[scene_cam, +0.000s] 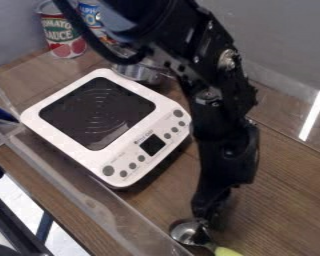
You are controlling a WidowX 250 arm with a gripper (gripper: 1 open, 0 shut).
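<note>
My black arm reaches down from the top to the gripper (207, 217) near the bottom of the camera view. Just below it a metal scoop (190, 232) with a pale green handle (226, 252) lies on the wooden counter. The gripper's fingers are dark and small here; whether they touch the scoop is hard to tell.
A white induction cooktop (107, 126) sits left of the arm. Behind it are a metal pot (141, 74) and a tomato sauce can (63, 34), with another can beside it. A clear barrier edge runs along the left front. Bare counter lies to the right.
</note>
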